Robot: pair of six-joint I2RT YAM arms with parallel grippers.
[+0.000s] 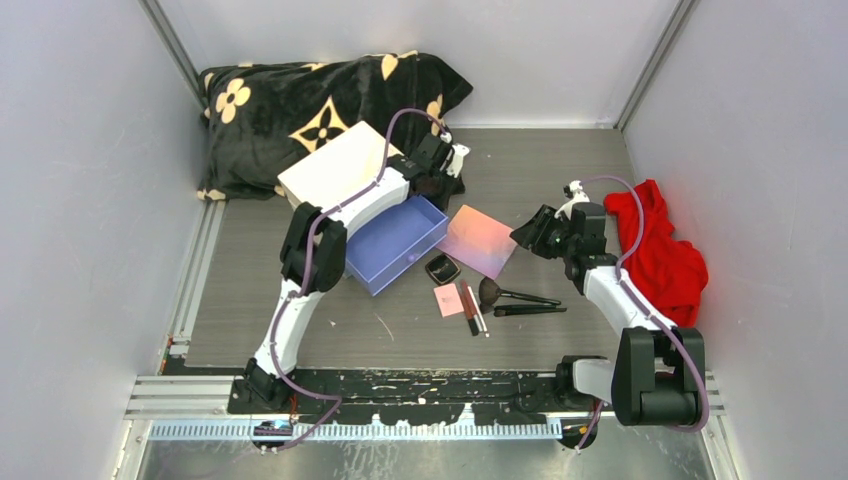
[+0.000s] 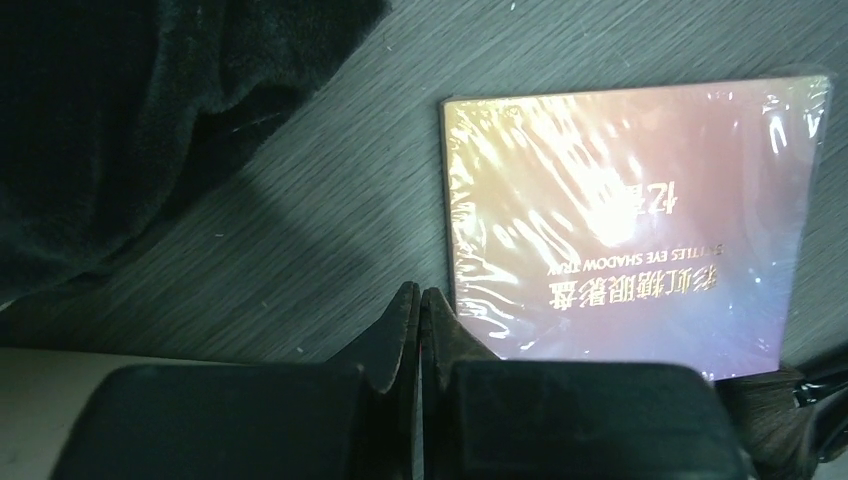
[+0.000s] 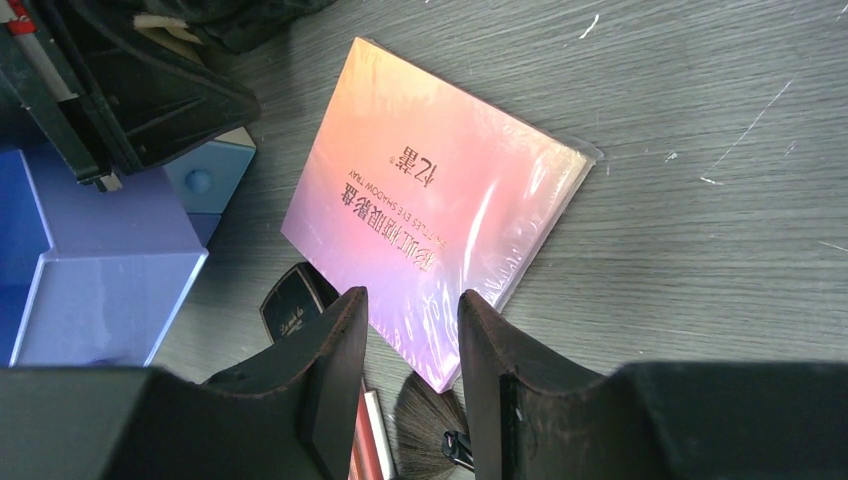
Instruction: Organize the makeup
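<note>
The pink and orange eye shadow palette [image 1: 478,240] lies flat on the table, right of the box. My left gripper is shut, its fingertips together with nothing between them; the palette [image 2: 630,220] lies beside them on the right. My right gripper stands open above the table, with the near corner of the palette [image 3: 440,180] seen between its fingers and no thing held. A blue drawer [image 1: 392,240] is pulled out from the white-topped box [image 1: 335,165]. Close to the drawer's front lies a black compact [image 1: 442,268].
A pink square [image 1: 449,300], pencils [image 1: 469,308], a fluffy brush [image 1: 489,291] and dark brushes [image 1: 530,310] lie in front. The dark patterned cushion [image 1: 300,130] is behind the box; a red cloth [image 1: 655,240] lies at right. The table behind the palette is bare.
</note>
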